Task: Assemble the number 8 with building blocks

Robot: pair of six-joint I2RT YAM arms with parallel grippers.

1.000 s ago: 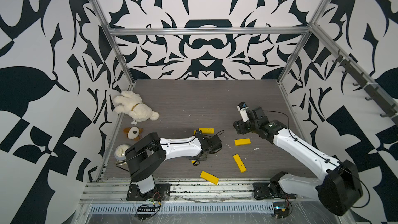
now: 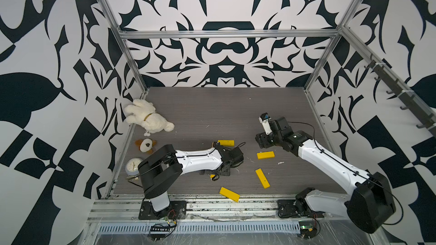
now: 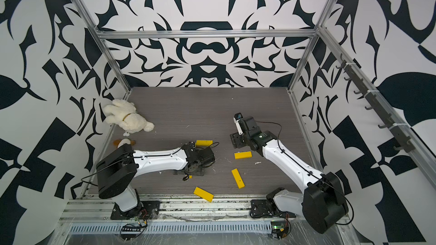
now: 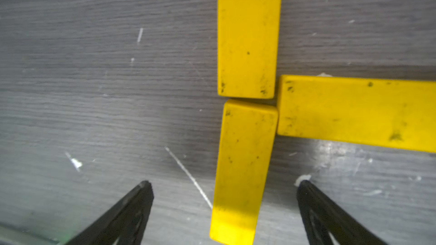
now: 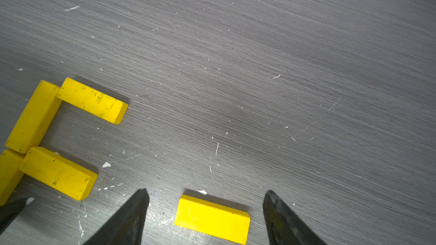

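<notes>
In the left wrist view, my left gripper stands open, its fingers on either side of a yellow lower-left block (image 4: 243, 167) without touching it. That block runs nearly in line with the upper-left block (image 4: 248, 36), slightly angled. A middle block (image 4: 358, 111) extends sideways from their junction. The right wrist view also shows a top block (image 5: 93, 100) at the upper-left block's far end. My right gripper is open above the table, a loose yellow block (image 5: 212, 217) in view between its fingers and clear of them.
Two more loose yellow blocks, one slanted (image 2: 262, 178) and one near the front edge (image 2: 229, 194), lie on the table. A white plush toy (image 2: 147, 115), a brown-and-white toy (image 2: 145, 145) and a round pale object (image 2: 134, 166) sit at the left. The back is clear.
My left gripper has shifted only very slightly over the blocks. The right arm has barely moved, and the loose blocks lie where they were.
</notes>
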